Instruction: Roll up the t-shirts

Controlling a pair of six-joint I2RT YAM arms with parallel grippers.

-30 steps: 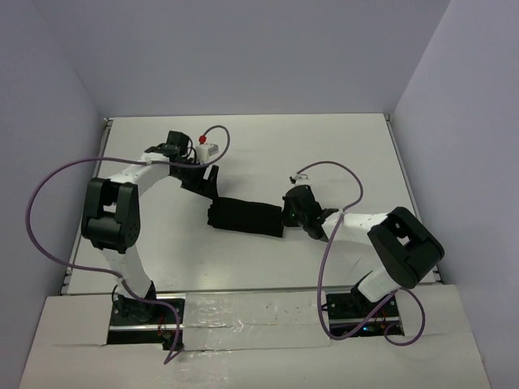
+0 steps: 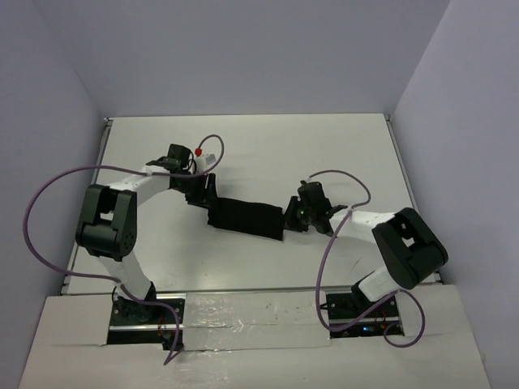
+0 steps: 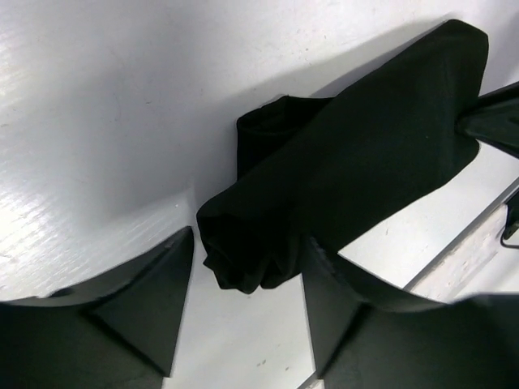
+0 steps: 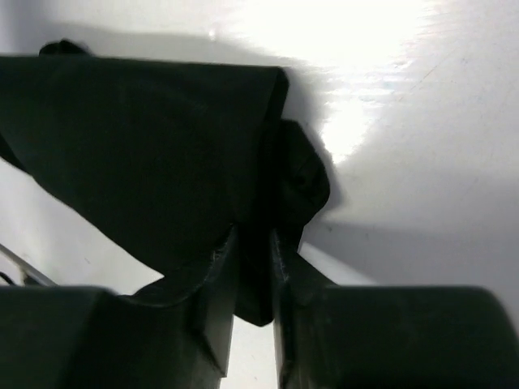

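Observation:
A black t-shirt [image 2: 247, 218], folded into a narrow strip, lies slantwise on the white table. Its left end, with loose crumpled folds, shows in the left wrist view below the strip [image 3: 373, 154]. There my left gripper stands part open, its fingers on either side of that end. At the other end, my right gripper has its fingers close together over the dark cloth [image 4: 154, 138]. A narrow gap shows between them with black fabric behind it; whether they pinch any is hard to see.
The white table [image 2: 284, 154] is bare behind and in front of the shirt. Grey walls [image 2: 243, 57] stand at the back and both sides. Purple cables [image 2: 324, 267] loop from both arms.
My right gripper has moved slightly to the right at the shirt's right end. The left gripper has shifted slightly down toward the left end. The shirt itself has barely moved.

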